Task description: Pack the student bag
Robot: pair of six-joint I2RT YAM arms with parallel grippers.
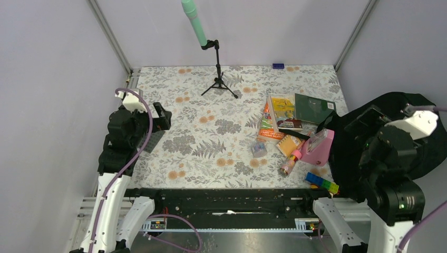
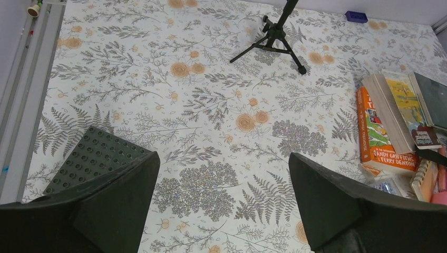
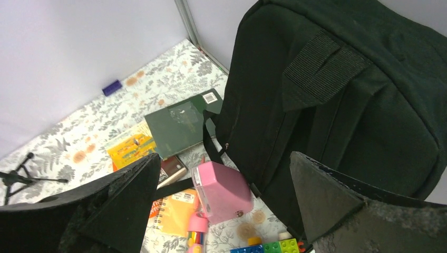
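Note:
The black bag slumps at the right edge of the table, its inside not visible. My right gripper is open above the table's right side by the bag, nothing between its fingers. Below it in the right wrist view are a pink box, a dark green book and colored blocks. In the top view lie an orange book, a yellow book, an orange notebook, a pink-capped bottle and a small clear item. My left gripper stands open over bare table.
A black tripod holding a mint-green cylinder stands at the back. Nearby is a small blue block. A dark grey studded plate lies at the left. The table's middle is clear. A black strap crosses the books.

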